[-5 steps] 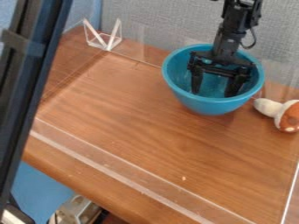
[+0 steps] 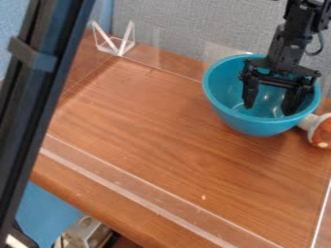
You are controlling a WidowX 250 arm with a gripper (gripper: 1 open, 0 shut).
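Note:
A teal plastic bowl sits on the wooden table toward the back right. My black gripper reaches down into it from above, open, its fingers spread inside the bowl; I cannot tell whether they touch the bowl's inner wall. A white and orange object lies at the right, just beside the bowl and partly cut off by the view's edge.
A white wire frame stands at the back left by the grey wall. A dark vertical post fills the left edge. The table's middle and front are clear.
My gripper and the bowl have shifted to the right, the bowl now closer to the white and orange object, which sits slightly further right.

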